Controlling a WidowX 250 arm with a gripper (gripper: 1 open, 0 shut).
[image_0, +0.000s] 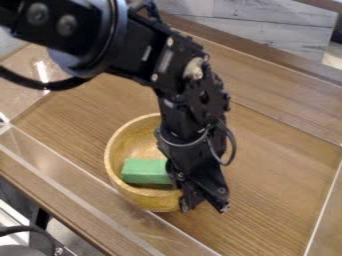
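Note:
A yellow bowl (127, 147) sits on the wooden table toward the near left, with a green block (144, 172) inside it. My black gripper (201, 195) reaches down over the bowl's right side and hides that part of it. Its fingers are shut at the rim, though what lies between the fingertips is hard to make out.
The wooden tabletop (274, 150) is clear to the right and behind. A clear edge strip runs along the near left, with dark cables beyond it. A grey wooden wall stands at the back.

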